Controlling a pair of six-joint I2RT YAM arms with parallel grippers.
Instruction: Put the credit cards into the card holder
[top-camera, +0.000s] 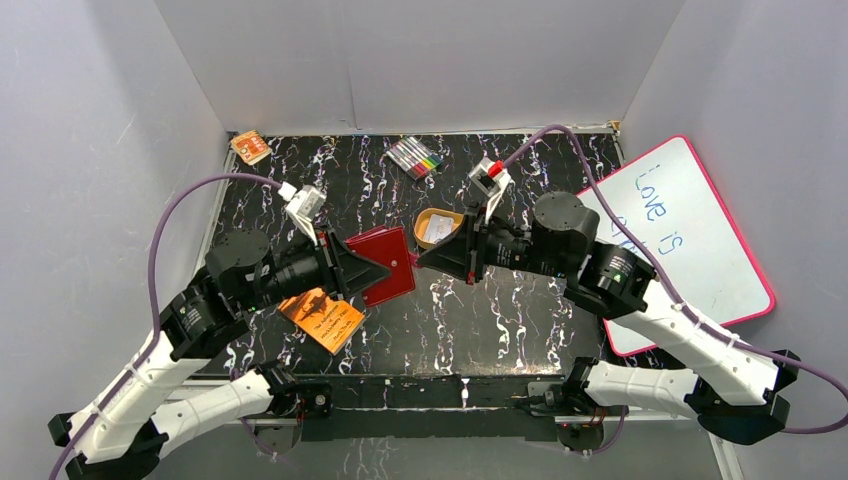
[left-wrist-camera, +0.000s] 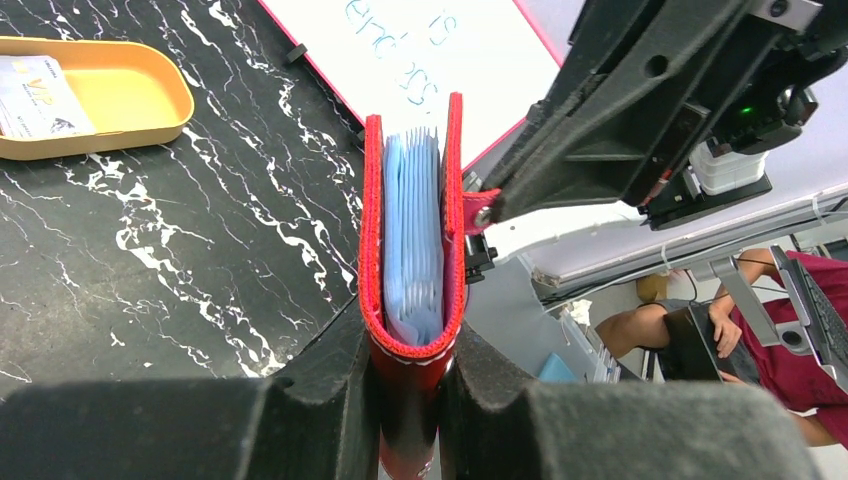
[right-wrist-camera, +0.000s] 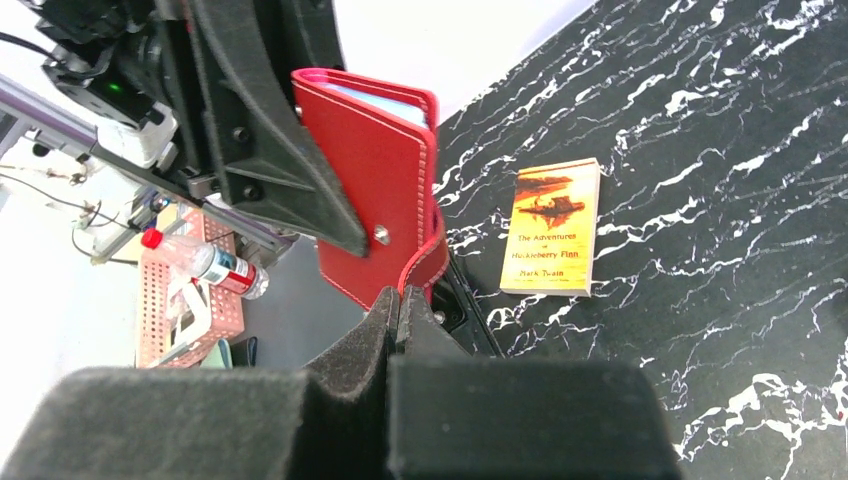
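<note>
My left gripper (top-camera: 350, 275) is shut on the red leather card holder (top-camera: 390, 285), held upright in the air. In the left wrist view the holder (left-wrist-camera: 450, 150) stands open at the top, showing clear plastic sleeves (left-wrist-camera: 410, 230). My right gripper (top-camera: 425, 258) is shut at the holder's side; in the right wrist view its fingertips touch the red snap strap (right-wrist-camera: 425, 262), though whether they pinch it is hard to tell. White cards (left-wrist-camera: 40, 95) lie in a yellow tray (left-wrist-camera: 140, 90) beyond the holder.
An orange book (top-camera: 325, 325) lies at the front left, markers (top-camera: 413, 157) and a small orange item (top-camera: 250, 147) at the back. A whiteboard (top-camera: 680, 250) fills the right side. The dark marble table (top-camera: 500, 330) is clear at front centre.
</note>
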